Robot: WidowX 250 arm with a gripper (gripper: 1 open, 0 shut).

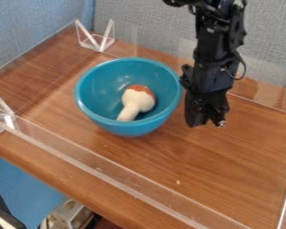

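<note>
A teal bowl point(104, 84) sits on the wooden table point(170, 179), left of centre. In it lies a white toy mushroom point(137, 101) with a red-orange cap. My black gripper point(207, 118) hangs just right of the bowl, low over the table and pointing down. It looks shut, with nothing visible between its fingers.
White wire-like brackets point(94, 39) stand at the back left and at the left edge. Clear panels border the table, with grey padded walls behind. The front and right of the table are clear.
</note>
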